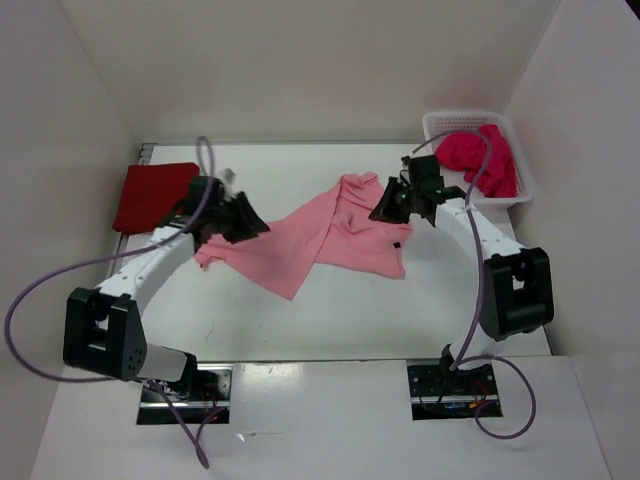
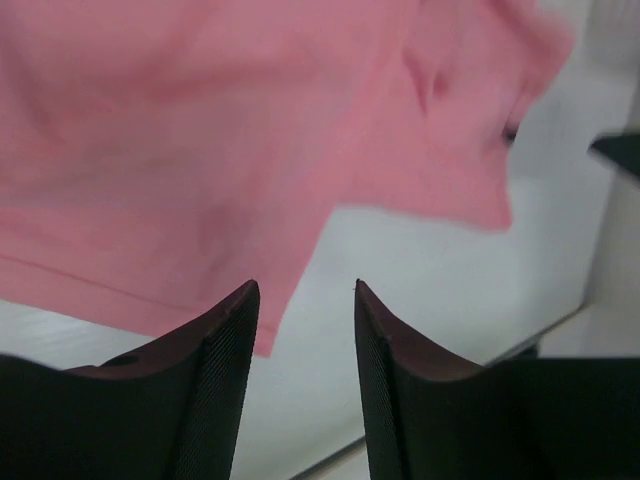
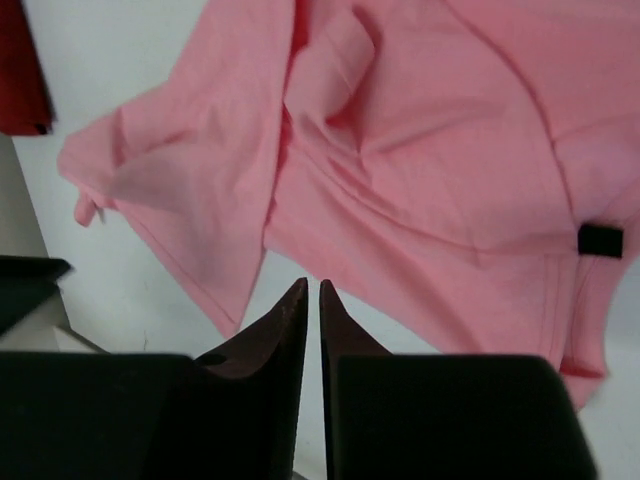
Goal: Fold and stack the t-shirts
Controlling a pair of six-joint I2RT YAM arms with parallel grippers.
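Note:
A pink t-shirt (image 1: 290, 245) lies spread unevenly on the white table, bunched toward its right end, with a small black tag (image 3: 600, 240) near one edge. Over its left part my left gripper (image 1: 258, 228) hangs; the fingers (image 2: 235, 330) are open with nothing gripped between them. My right gripper (image 1: 378, 214) is above the shirt's right part. Its fingers (image 3: 290, 325) are brought nearly together, only a narrow gap between the tips, and no cloth shows there. A dark red folded pile (image 1: 155, 197) rests at the far left.
A white basket (image 1: 430, 125) holding crumpled red cloth (image 1: 490, 165) stands at the back right, close to the right arm. Bare table (image 1: 250, 335) lies in front of the shirt and also behind it.

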